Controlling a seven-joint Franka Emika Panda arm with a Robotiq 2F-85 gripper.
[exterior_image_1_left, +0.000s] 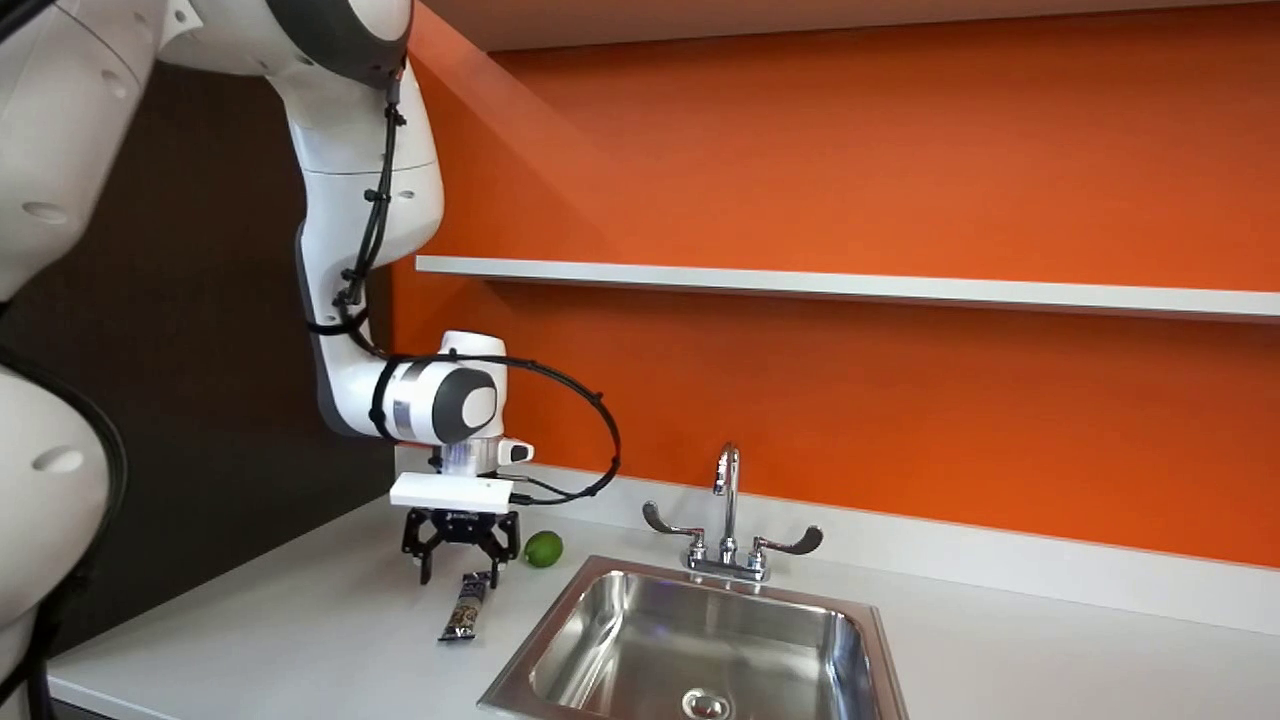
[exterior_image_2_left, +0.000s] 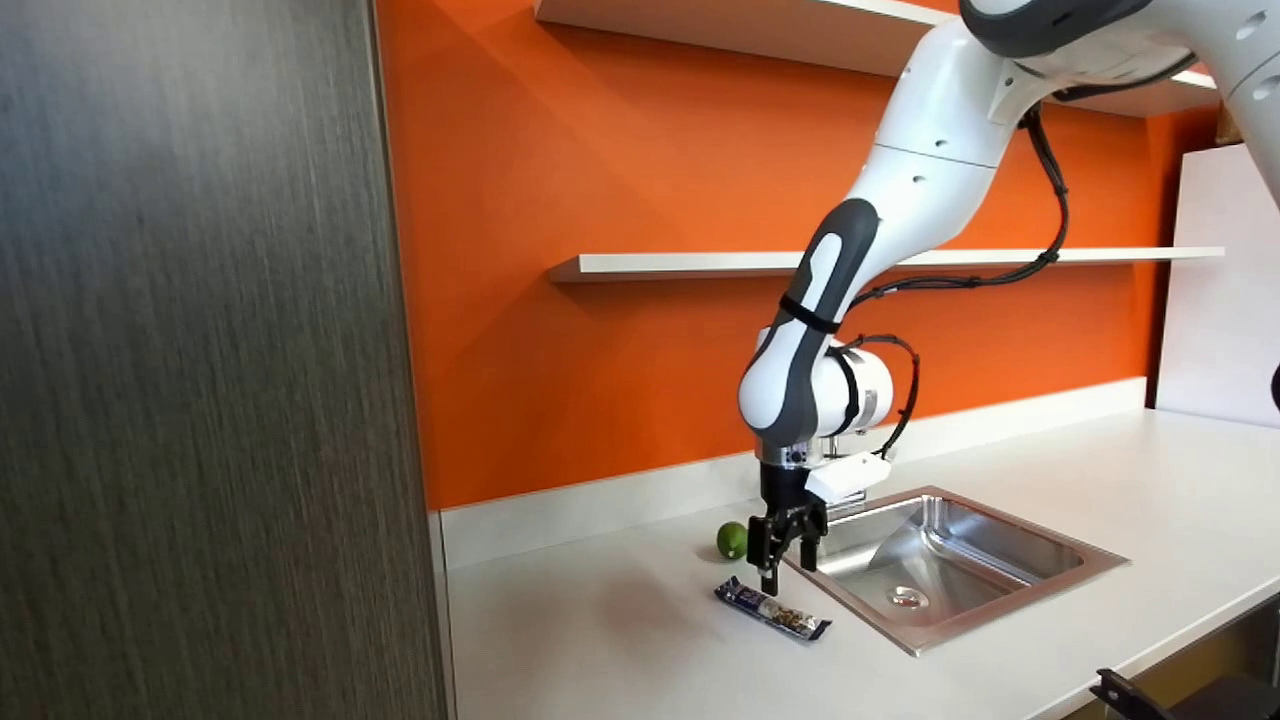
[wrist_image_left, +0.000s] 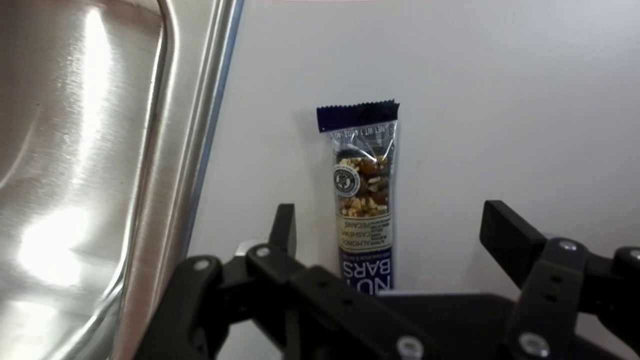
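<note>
A nut bar in a clear and dark-blue wrapper (wrist_image_left: 364, 186) lies flat on the white counter, left of the sink in exterior view 1. My gripper (exterior_image_1_left: 459, 575) is open just over its far end, with fingers spread wide to either side. From the wrist, the open gripper shows bare counter on both sides of the wrapper, with more room on the right. The bar's near end is hidden behind the gripper body there. Beside the gripper, toward the wall, rests a green lime (exterior_image_1_left: 543, 548).
A steel sink (exterior_image_1_left: 528, 652) is set into the counter right of the bar, its faucet (exterior_image_1_left: 729, 504) behind it. A dark panel (exterior_image_2_left: 216, 360) bounds the left side. A white shelf (exterior_image_1_left: 840, 284) runs along the orange wall. Counter between bar and panel is clear.
</note>
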